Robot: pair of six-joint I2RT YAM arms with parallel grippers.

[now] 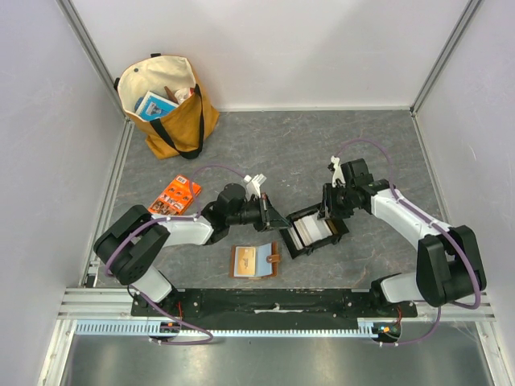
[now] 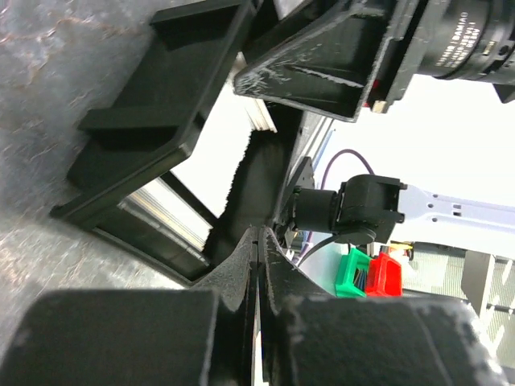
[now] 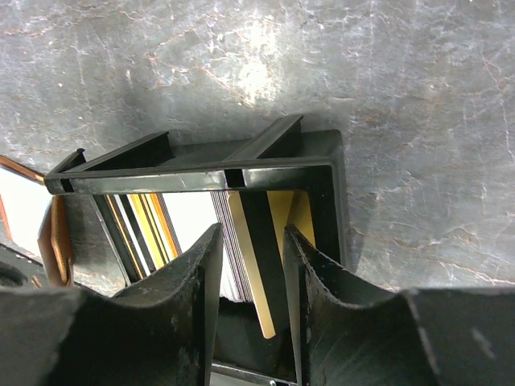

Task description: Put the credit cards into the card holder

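Note:
The cards point(image 3: 191, 219) stand on edge in a black box: a white block, plus several thin orange, yellow and white ones at one end. Left of the box in the top view lies an open brown wallet, the card holder point(image 1: 256, 261). My left gripper is shut at the box's left end, its fingertips meeting with nothing between them; the white cards point(image 2: 216, 153) are outside its fingers. My right gripper is open over the box's other end. Its fingers stand apart, with a tan-edged piece point(image 3: 256, 273) and black divider visible behind the gap.
The black box point(image 1: 304, 212) has a raised rim and ribs close around the cards. An orange packet point(image 1: 175, 195) lies at the left, and a mustard bag point(image 1: 205, 121) stands at the back. Grey table is bare behind the box.

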